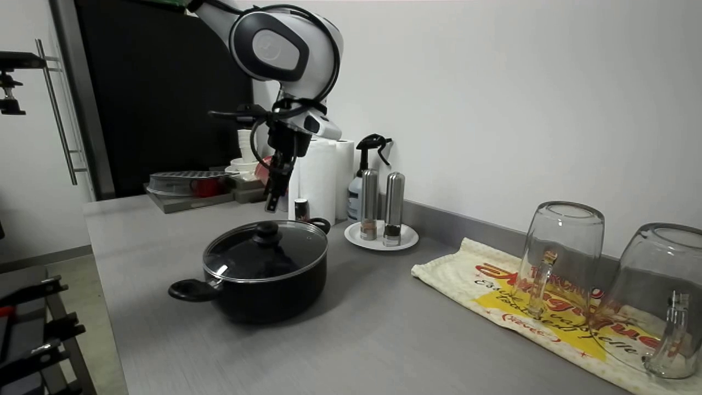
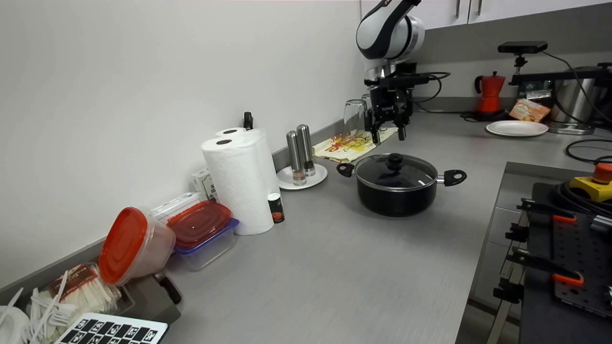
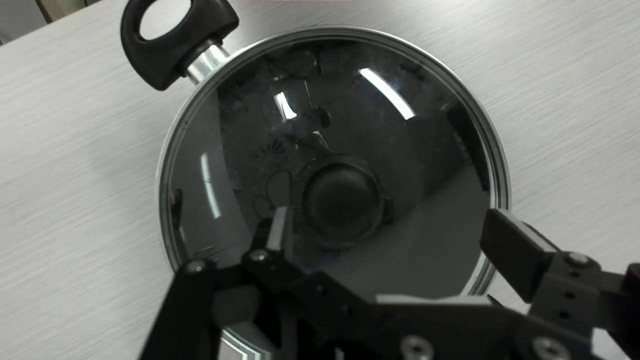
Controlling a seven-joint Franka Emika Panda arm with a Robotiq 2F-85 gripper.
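On the counter stands a black pot [image 1: 263, 299] with two side handles, covered by a glass lid [image 2: 378, 172]. A black knob [image 3: 342, 201] rises from the lid's middle. My gripper is open and empty, its fingers spread to either side of the knob in the wrist view. From outside, the gripper [image 1: 271, 201] hangs above the pot with clear air between its fingertips and the lid. In the second exterior view the gripper [image 2: 388, 137] points down over the pot's wall side.
Two grinders [image 1: 393, 210] stand on a white plate [image 1: 408, 242] behind the pot, beside paper towel rolls [image 2: 238, 177]. Upturned glass mugs [image 1: 559, 263] rest on a printed cloth [image 1: 460, 276]. Plastic containers [image 2: 137, 246] crowd one end. The counter in front is clear.
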